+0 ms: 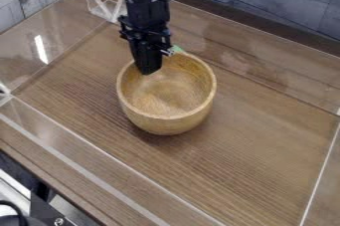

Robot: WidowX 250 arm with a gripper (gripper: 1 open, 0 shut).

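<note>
A light wooden bowl sits near the centre of the wooden table. The black arm reaches down from the top, and its gripper is at the bowl's back left rim. The gripper looks shut; whether it has the thin rim between its fingers is unclear. A small green item shows just behind the bowl, mostly hidden by it.
The table is clear to the right and in front. Clear plastic guards or cables lie along the left edge and near the arm, with a light grey plank wall beyond the table at top left and black equipment at bottom left.
</note>
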